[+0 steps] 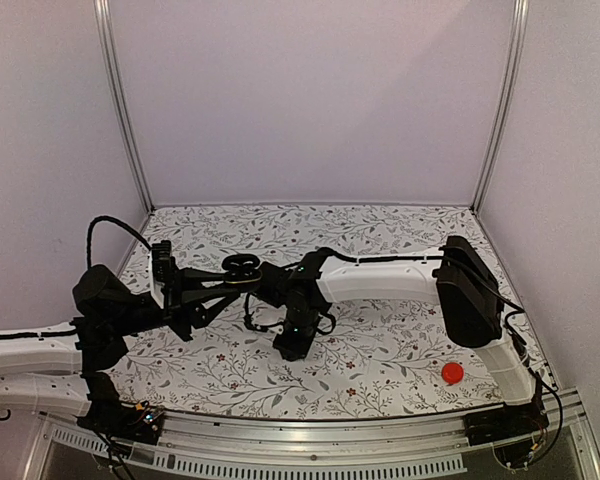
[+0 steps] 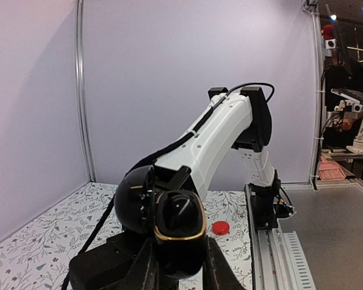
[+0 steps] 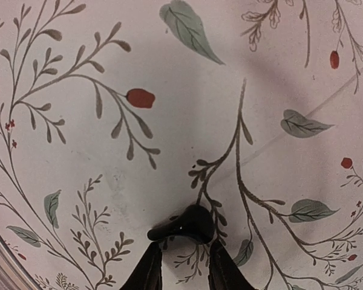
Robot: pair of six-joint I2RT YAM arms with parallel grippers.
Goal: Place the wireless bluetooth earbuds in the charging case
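Note:
My left gripper is shut on the black charging case (image 2: 179,229), held raised at the centre-left in the top view, where its open black lid (image 1: 242,262) shows at the fingertips. My right gripper points down at the table (image 3: 109,151), part open. A black earbud (image 3: 193,223) lies on the table at its fingertips; from the right wrist view I cannot tell whether the fingers touch it. In the top view the right wrist hides this earbud.
A red round object (image 1: 452,373) lies on the table at the front right. The back of the patterned table is clear. White walls surround the workspace, with a metal rail along the front edge.

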